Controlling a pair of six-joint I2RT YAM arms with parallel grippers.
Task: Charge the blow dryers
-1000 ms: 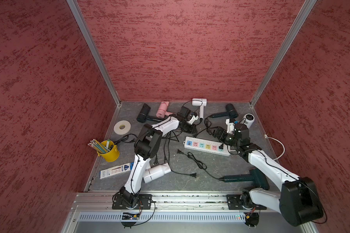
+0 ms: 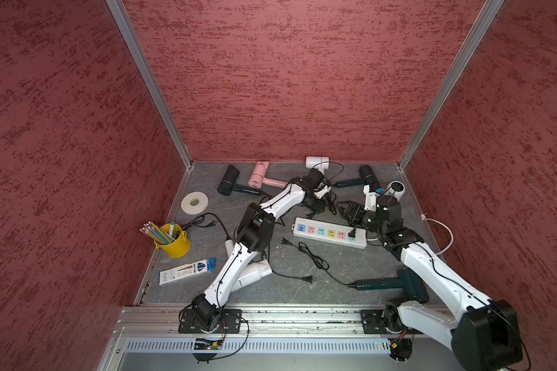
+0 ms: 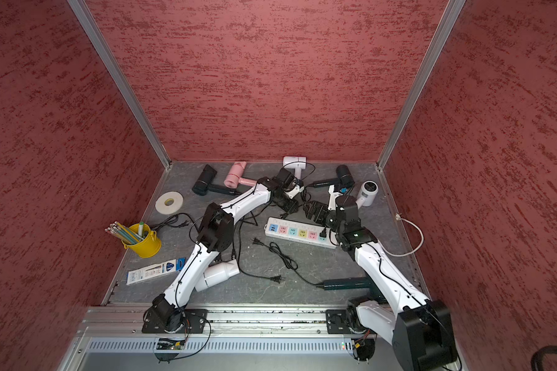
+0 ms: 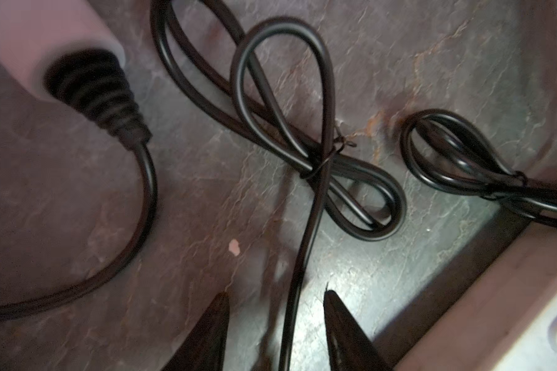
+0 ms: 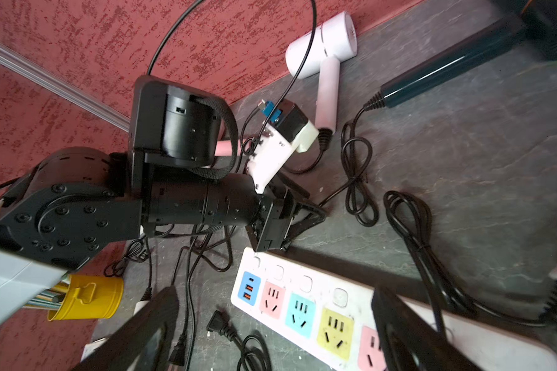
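Observation:
A white power strip (image 2: pixel 328 232) with coloured sockets lies mid-table, a black plug (image 2: pixel 351 233) in its right end. Hair dryers in black, pink, white and dark green lie around it, including a white one (image 5: pixel 328 92) at the back. My left gripper is open just behind the strip's left end, a black cord (image 4: pixel 303 259) running between its fingers, beside bundled cables (image 4: pixel 433 154). My right gripper is open, held over the strip's right part.
A yellow pencil bucket (image 2: pixel 176 246), a tape roll (image 2: pixel 201 198) and a flat pack (image 2: pixel 179 274) lie at left. Loose cords cross the middle. Another dark green dryer (image 2: pixel 377 284) lies at front right.
My left arm has moved right and toward the back over the cord behind the strip. The right arm has shifted slightly up and outward.

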